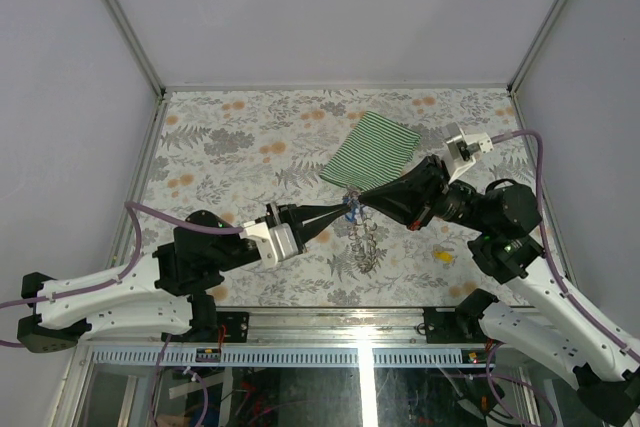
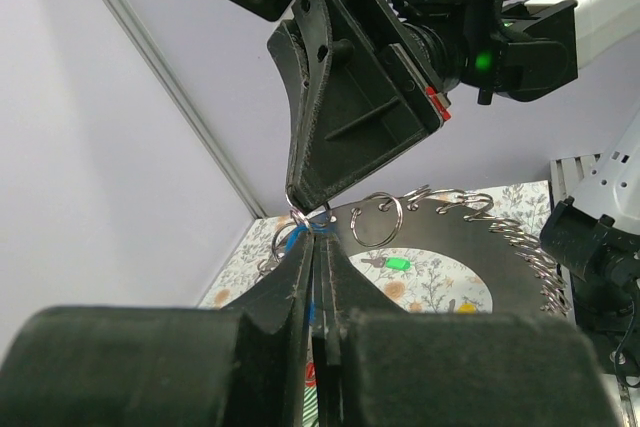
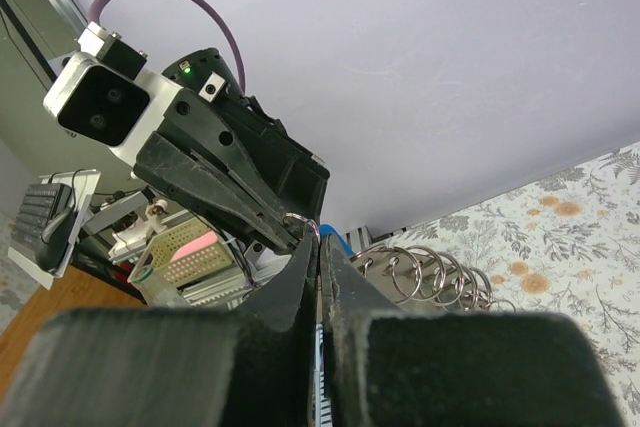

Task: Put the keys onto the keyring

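Observation:
My left gripper [image 1: 347, 209] and right gripper [image 1: 362, 199] are both shut, their tips almost meeting above the table. A thin silver wire ring [image 3: 303, 220] curves between the two sets of fingertips, and it reaches the tips of my right gripper. Seen from the left wrist, silver wire also runs to the tips of my left gripper. Which fingers pinch it cannot be told. Close behind is something blue [image 3: 338, 239]. A tangle of silver metal loops [image 1: 364, 247] shows below the tips; looped rings [image 2: 378, 220] edge a grey flat piece [image 2: 430, 237]. No key's shape is clear.
A green striped cloth [image 1: 372, 150] lies behind the grippers on the floral table [image 1: 245, 162]. A small yellow piece [image 1: 443, 256] rests on the right side. The table's left area is clear.

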